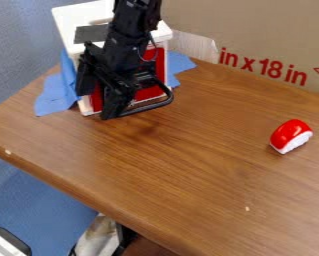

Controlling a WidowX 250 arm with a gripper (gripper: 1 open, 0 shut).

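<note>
My black gripper [115, 85] is in front of a white box [88, 20] with a red interior or front [151, 78] and a dark panel on top. A black frame or handle [159, 100] projects at the red part's lower edge, partly behind the gripper. The fingers are dark against dark, so whether they are open or shut is unclear. A red and white oval object [290, 136] lies apart at the right of the wooden table [162, 180].
Blue cloth [58, 95] lies under and beside the box. A cardboard sheet [269, 40] stands behind. The middle and front of the table are clear.
</note>
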